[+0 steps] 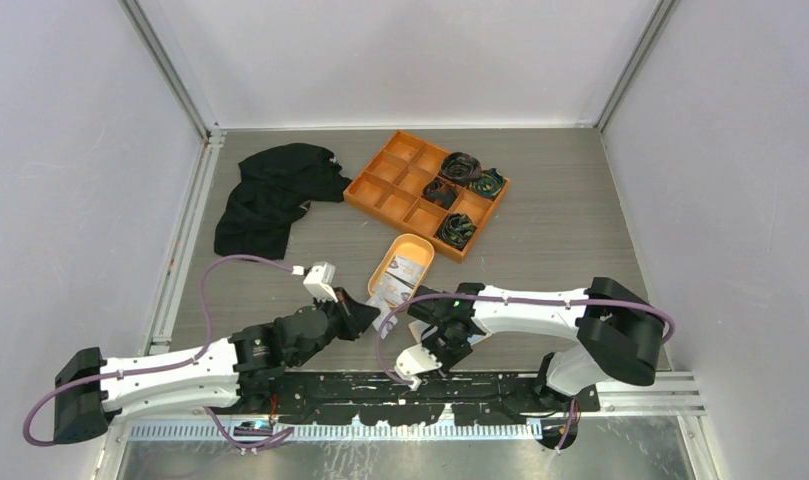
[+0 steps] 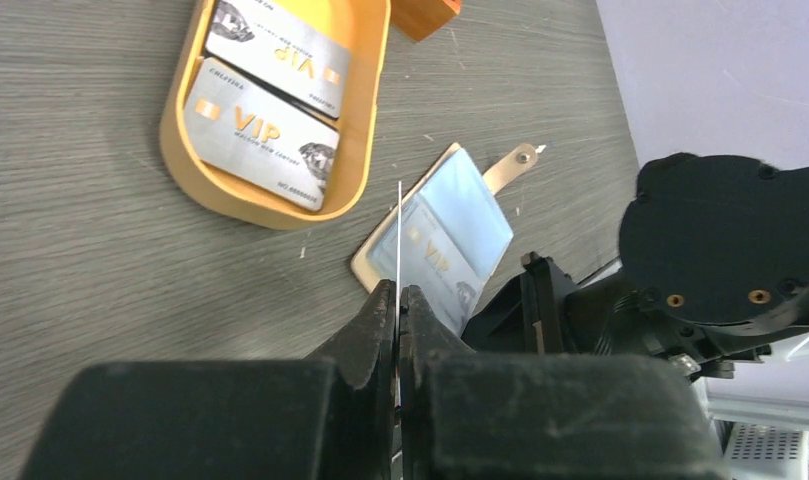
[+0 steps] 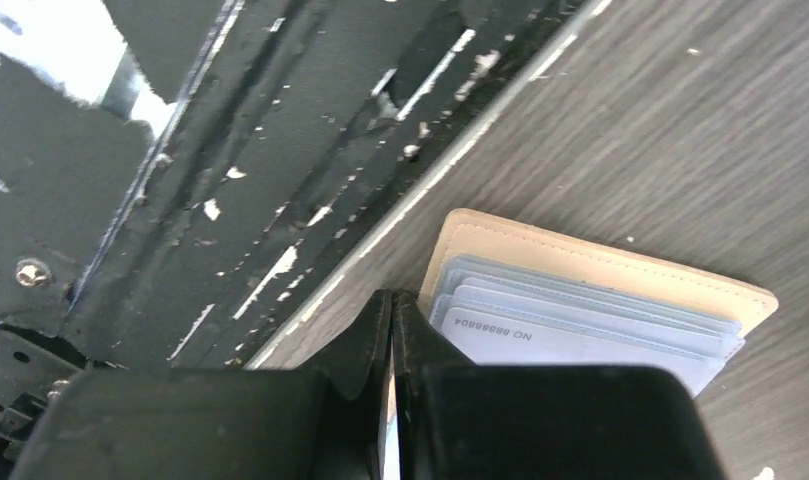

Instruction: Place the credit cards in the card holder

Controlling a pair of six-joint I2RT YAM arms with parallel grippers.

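Note:
My left gripper is shut on a thin card (image 1: 384, 316), seen edge-on in the left wrist view, right of the yellow tray (image 2: 185, 165) with VIP cards (image 2: 260, 135). The tan card holder (image 2: 365, 265), with pale blue pockets and cards in it, lies on the table. My right gripper is shut and low at the holder's edge (image 3: 610, 255); what is between its fingertips is hidden. In the top view the right arm covers most of the holder.
An orange compartment organiser (image 1: 388, 170) with dark coiled items stands behind the tray. A black cloth (image 1: 270, 200) lies at back left. The table's front edge (image 3: 460, 150) runs close beside the holder. Bare table lies at back right.

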